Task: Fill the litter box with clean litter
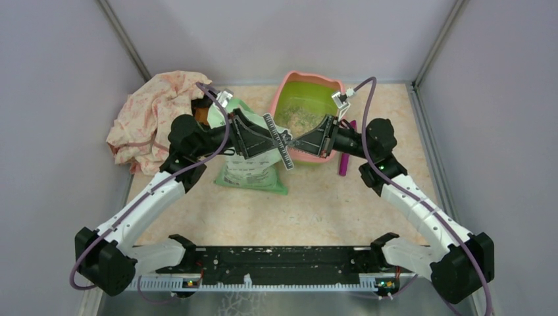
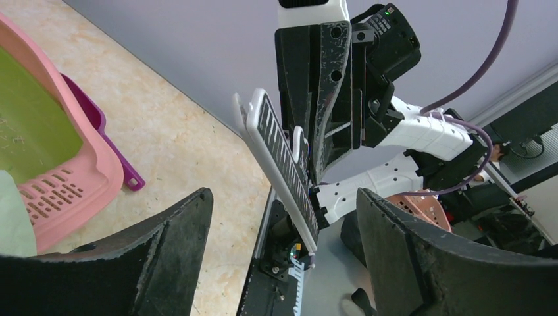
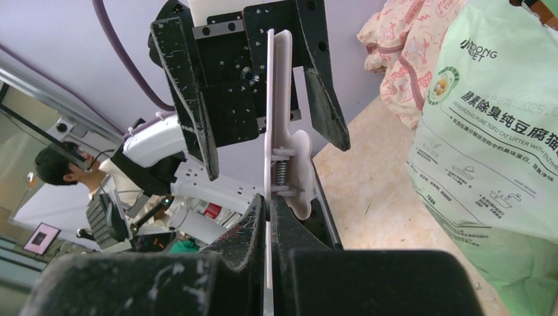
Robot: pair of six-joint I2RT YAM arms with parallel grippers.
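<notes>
My right gripper is shut on a pale sealing clip [image 3: 281, 112] with a spring and a black-and-white strip, held upright in mid-air. Facing it, my left gripper stands open, the clip [image 2: 276, 164] just ahead between and beyond its fingers. The green litter bag [image 1: 247, 174] stands beneath the arms. The pink litter box [image 1: 309, 78], green inside with some pale litter on its floor, sits behind them at the back centre right.
A purple scoop [image 2: 125, 168] lies beside the box's right side. A crumpled pink patterned cloth [image 1: 154, 115] is piled at the back left. The front of the table [image 1: 329, 217] is clear.
</notes>
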